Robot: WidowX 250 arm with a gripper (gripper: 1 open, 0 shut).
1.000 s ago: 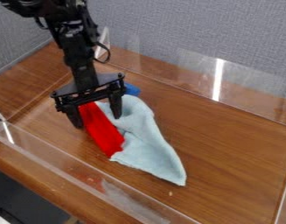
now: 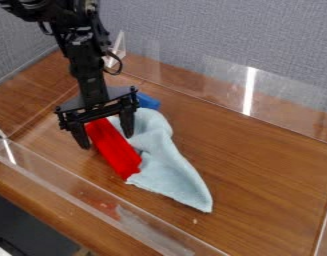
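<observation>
My black gripper (image 2: pixel 99 122) reaches down from the top left with its fingers spread around the upper end of a red bar-shaped object (image 2: pixel 115 153) on the wooden table. A pale blue cloth (image 2: pixel 170 172) lies under and to the right of the red object, stretching toward the front right. I cannot tell whether the fingertips press on the red object.
A small blue object (image 2: pixel 148 101) sits behind the gripper. The right half of the wooden table (image 2: pixel 259 160) is otherwise bare. A grey wall and clear panels border the back, and the table's edge runs along the lower left.
The gripper has shifted very slightly around the red object's upper end; otherwise the scene looks nearly the same.
</observation>
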